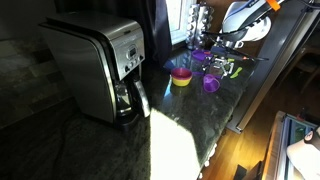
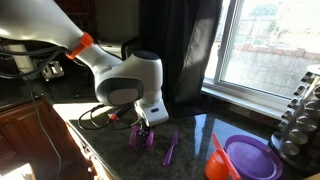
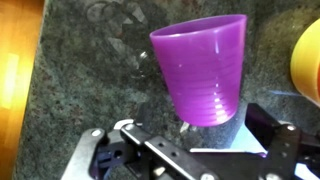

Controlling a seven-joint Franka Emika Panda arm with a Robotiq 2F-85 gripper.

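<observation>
A purple cup (image 3: 202, 75) fills the middle of the wrist view, its rim toward the top and its narrower base toward my gripper. The dark fingers (image 3: 100, 153) stand wide apart, with nothing held between them. From the first exterior view, the same cup (image 1: 210, 84) is on the dark counter near its front edge, and my gripper (image 1: 220, 66) is just behind or above it. In the second exterior view the white arm hides much of the gripper (image 2: 145, 125), with purple showing beneath it.
Nested yellow and red bowls (image 1: 181, 76) sit beside the cup. A purple utensil (image 2: 171, 148), a red-orange cup (image 2: 216, 166) and a purple plate (image 2: 256, 158) lie toward the window. A coffee maker (image 1: 100, 65) and sunlit bare counter (image 1: 172, 140) occupy the other end.
</observation>
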